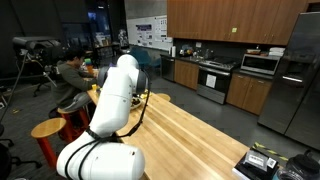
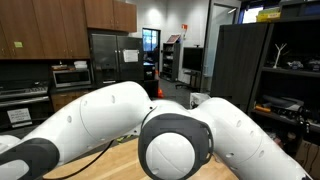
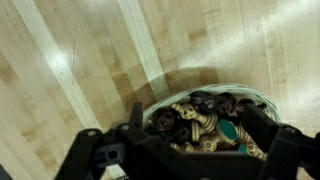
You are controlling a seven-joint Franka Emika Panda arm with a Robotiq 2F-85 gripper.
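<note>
A round, pale-rimmed basket (image 3: 174, 97) sits on the wooden table in the wrist view, its lower part cut off by my gripper and the frame. It is filled with tan and black chess pieces, a couple with their green bases showing (image 3: 228, 130). My gripper stands open over the basket, one finger toward each side, and nothing is held between them. How high it is above the chess pieces I cannot tell. From exterior view 1, the white arm (image 1: 115, 95) reaches away along the table; the gripper is not clear there. The arm fills much of exterior view 2.
Bare wooden table (image 1: 185, 140) lies to the right of the arm in exterior view 1. A black device (image 1: 258, 163) rests at its near right edge. Red stools (image 1: 48, 128) and a seated person (image 1: 72, 75) are on the left.
</note>
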